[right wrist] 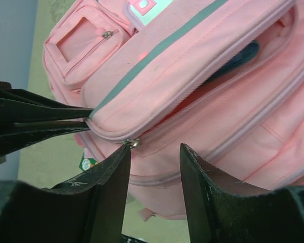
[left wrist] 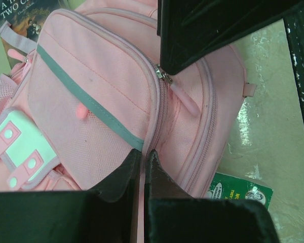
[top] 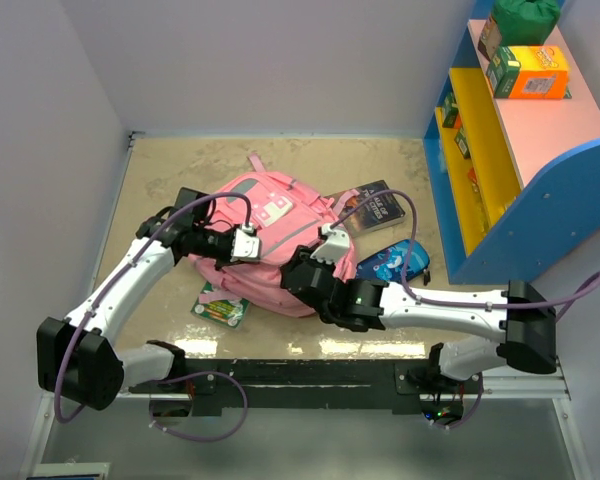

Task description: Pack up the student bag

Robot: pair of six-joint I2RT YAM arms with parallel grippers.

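The pink backpack lies in the middle of the table, a grey-green stripe across its front pocket. My left gripper is shut on the pocket's fabric edge; its black fingers also appear in the right wrist view. Close by, my right gripper stands open above the bag's lower side, fingertips apart. A metal zipper slider sits by its left fingertip. In the left wrist view the slider's pink pull hangs free, near a right gripper finger. Through the parted zipper, a dark blue item shows inside.
Right of the bag lie a dark book and a blue patterned pouch. A green box lies partly under its lower left. At the far right stands a blue and yellow shelf holding boxes. Bare table shows behind the bag.
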